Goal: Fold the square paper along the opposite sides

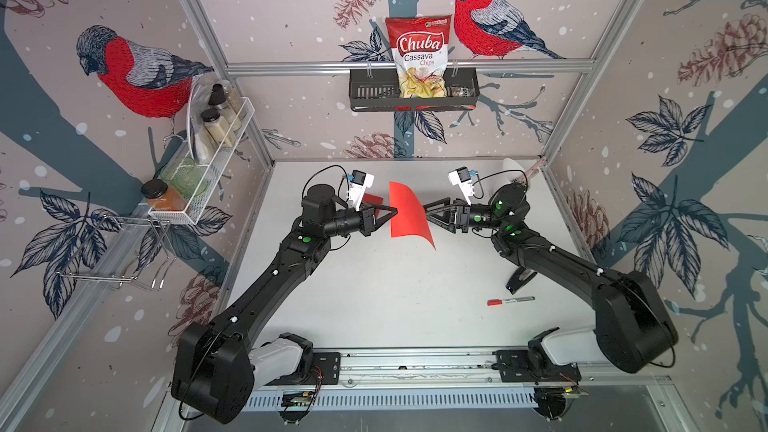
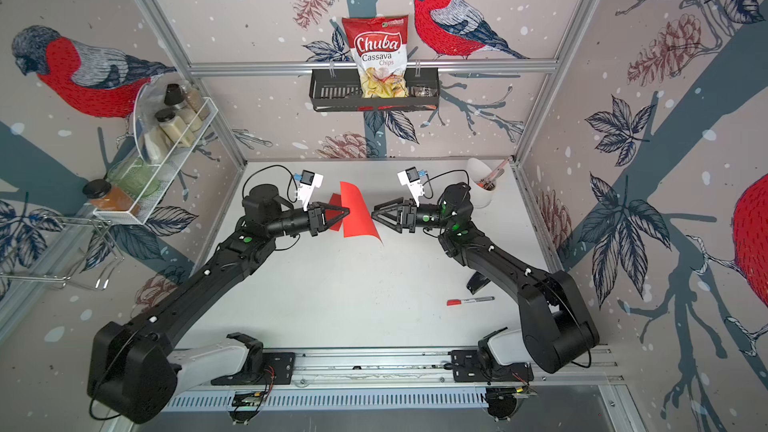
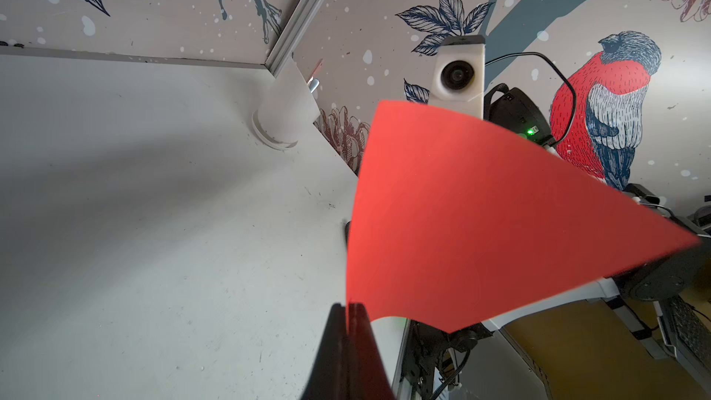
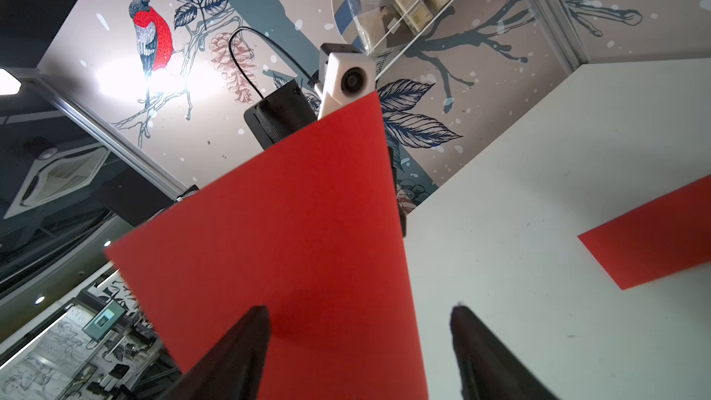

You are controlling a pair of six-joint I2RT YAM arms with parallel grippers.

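Note:
A red square paper point(image 1: 409, 216) hangs in the air between my two grippers, slightly curved, with no crease visible. At one edge, my left gripper is shut on it, its fingertips pinching it close to a lower corner in the left wrist view. On the other side, my right gripper point(image 1: 429, 213) stands with its fingers apart. In the right wrist view, one upright edge of the paper point(image 4: 333, 252) runs between those separated fingers, which do not clamp it. A second red sheet point(image 4: 659, 233) lies on the table behind the left gripper.
Front right on the white table point(image 1: 360, 296) lies a red-and-grey marker point(image 1: 510, 301), with a black object point(image 1: 521, 278) close by. A white cup point(image 2: 481, 184) occupies the back right corner. The table's front middle is clear.

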